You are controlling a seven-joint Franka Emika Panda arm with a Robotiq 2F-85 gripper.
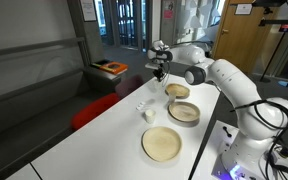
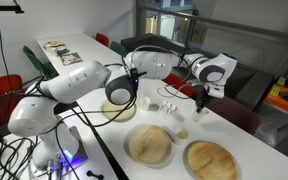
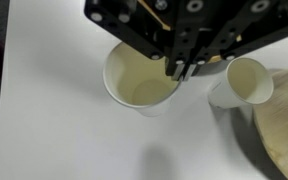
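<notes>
My gripper is shut, its two fingertips close together at the near rim of a white paper cup [image 3: 134, 88]. The cup's open mouth faces the wrist camera. Whether its thin rim sits between the fingers is too small to tell. A second white cup [image 3: 242, 84] stands to the right of the fingers in the wrist view, apart from them. From the outside, the gripper [image 2: 202, 101] hangs over the far part of the white table, near a small white cup [image 2: 203, 114].
Other white cups [image 1: 150, 117] stand on the table among round tan plates [image 1: 162, 145]. White spoons [image 2: 168, 108] lie in the middle. Dark red chairs [image 1: 93, 110] line the table's side. Its front left stretch is bare in exterior view 1.
</notes>
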